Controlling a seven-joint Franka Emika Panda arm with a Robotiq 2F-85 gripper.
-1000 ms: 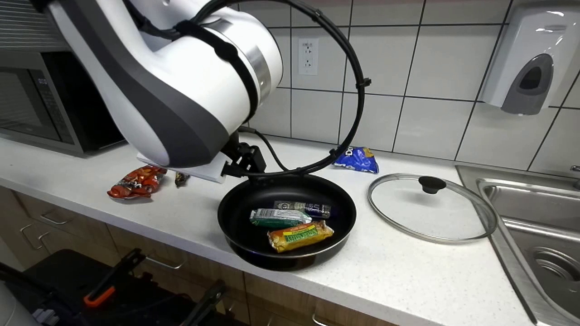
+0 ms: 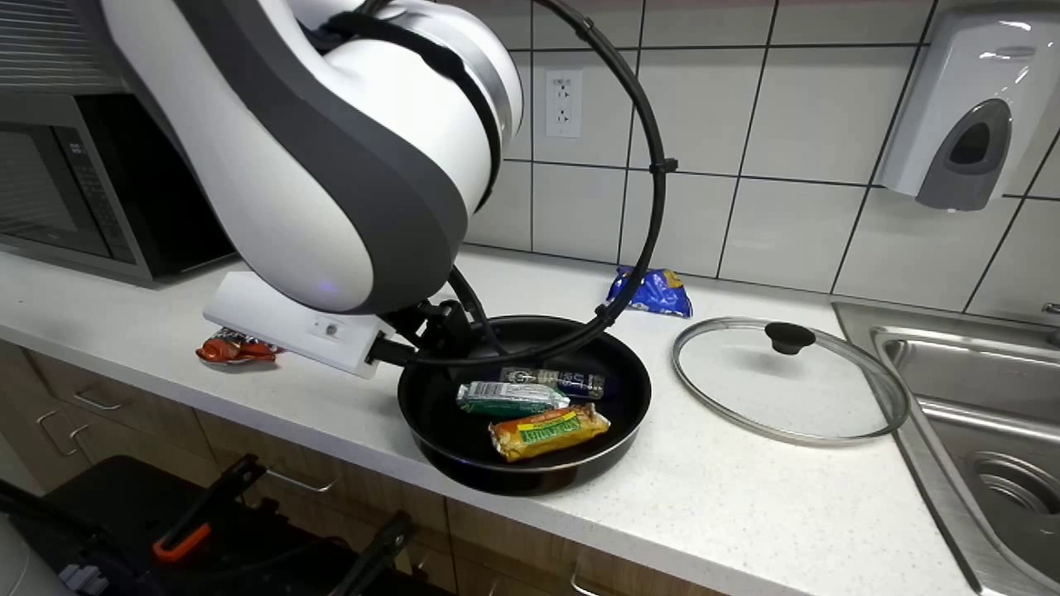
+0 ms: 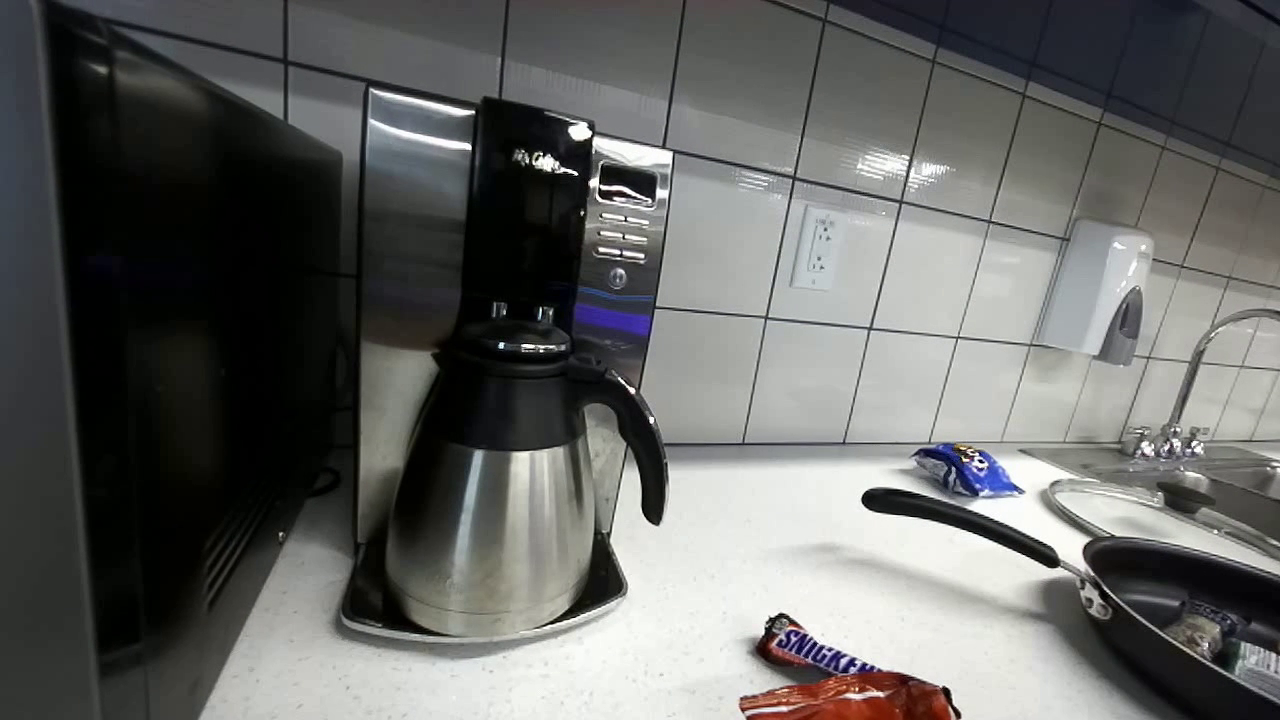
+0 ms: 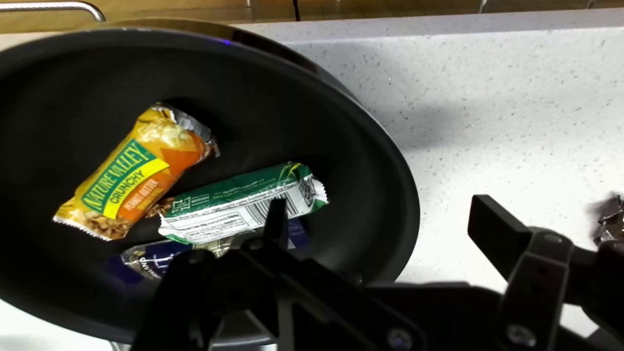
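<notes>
My gripper is open with nothing between its fingers; one finger (image 4: pixel 276 225) shows over the black pan (image 4: pixel 374 152), the other (image 4: pixel 497 234) over the bare counter beside it. In the pan lie a yellow Nature Valley bar (image 4: pixel 134 169), a green-and-white wrapped bar (image 4: pixel 245 204) and a dark blue bar (image 4: pixel 155 257), which the gripper partly covers in the wrist view. In exterior view 1 the arm hides the fingertips. A Snickers bar (image 3: pixel 816 648) and a red bag (image 3: pixel 852 696) lie on the counter left of the pan.
The glass lid (image 2: pixel 790 397) lies right of the pan, near the sink (image 2: pixel 979 407). Against the wall sits a blue bag (image 2: pixel 656 292). The pan handle (image 3: pixel 960 524) sticks out over the counter. A coffee maker (image 3: pixel 528 204) and a microwave (image 2: pixel 99 189) stand at the left.
The white hand housing has shifted left and nearer the counter's front in exterior view 1, now covering most of the red bag. The pan and its bars have stayed put.
</notes>
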